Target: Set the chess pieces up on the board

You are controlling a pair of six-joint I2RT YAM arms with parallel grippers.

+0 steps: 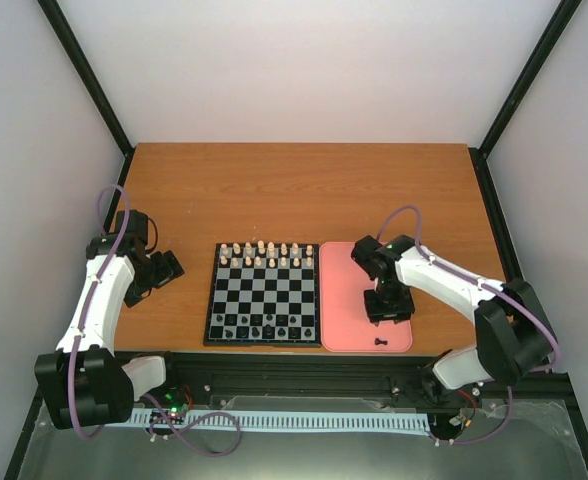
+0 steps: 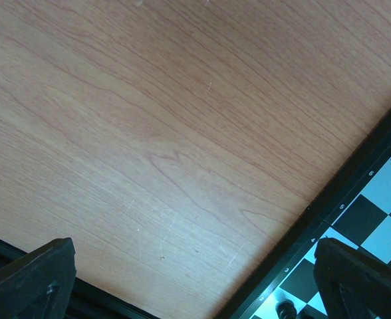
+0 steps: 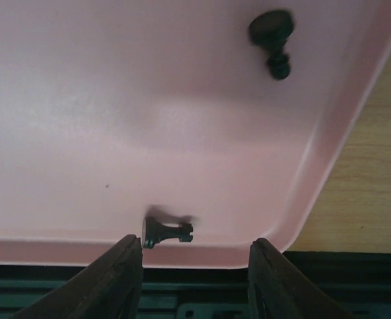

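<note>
The chessboard (image 1: 262, 294) holds white pieces in rows at its back and dark pieces along its front. On the pink tray (image 1: 349, 285) beside it, a dark rook (image 3: 165, 231) lies on its side near the front rim, and another dark piece (image 3: 272, 36) lies farther back to the right. My right gripper hangs open over the tray, the rook between and just beyond its fingertips in the wrist view, not held. My left gripper stands open and empty over the wooden table, left of the board.
The table (image 1: 304, 180) is clear behind the board and tray. Dark frame rails run along the front edge and sides, with walls behind and at both sides.
</note>
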